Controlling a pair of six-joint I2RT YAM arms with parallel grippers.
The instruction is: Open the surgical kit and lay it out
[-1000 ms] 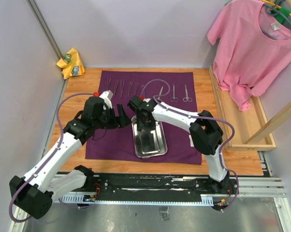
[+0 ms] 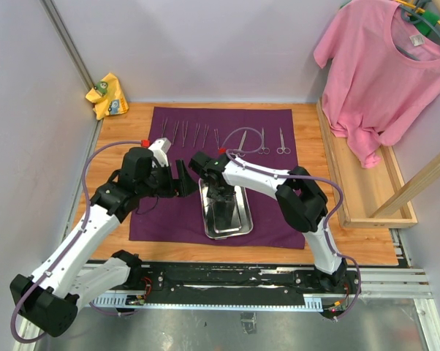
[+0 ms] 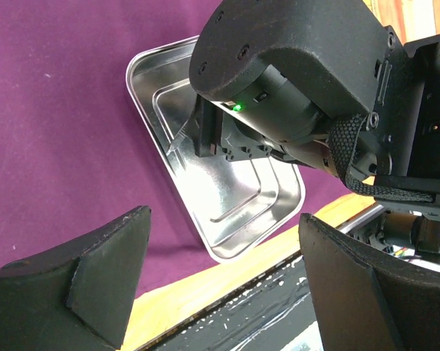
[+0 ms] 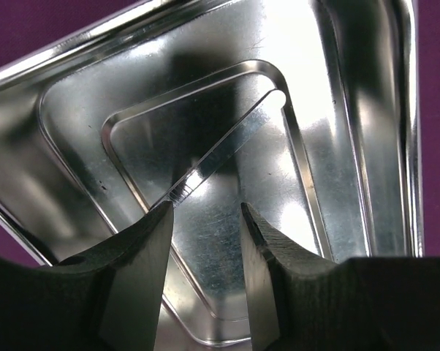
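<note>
The metal tray point(image 2: 243, 219) rests on the purple cloth point(image 2: 169, 227). Inside it one slim, shiny instrument point(image 4: 234, 142) lies slantwise; its lower end reaches my right gripper's left fingertip, and I cannot tell if they touch. My right gripper is over the tray, open, with a gap between its fingers. To the tray's left, above the cloth, my left gripper is open and empty. Several tweezers and scissors point(image 2: 264, 141) are laid in a row along the cloth's far side.
A wooden tray point(image 2: 366, 197) stands at the right under a hanging pink shirt point(image 2: 388, 73). A yellow bag point(image 2: 107, 96) sits at the back left. Both arms are close together, the right one over the tray, the left one just to its left. The cloth's front left is clear.
My right arm has shifted slightly left and toward the front over the tray; its forearm now covers a small white item on the cloth. The left arm has barely moved.
</note>
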